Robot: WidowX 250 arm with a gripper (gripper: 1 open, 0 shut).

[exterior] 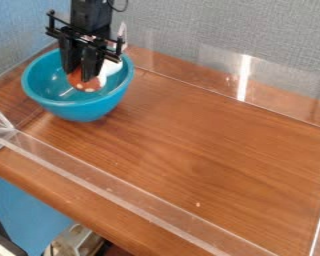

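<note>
My black gripper (83, 55) reaches down into a teal bowl (85, 105) at the upper left of the wooden table. It is shut on an orange object (83, 82) held low inside the bowl. A white item (109, 65) shows just right of the fingers, partly hidden by them. I cannot tell exactly what either object is.
Most of the table to the right and front is clear. Clear low walls run along its edges, with a grey textured wall (230, 40) behind. Metal parts (72, 243) sit below the table's front left.
</note>
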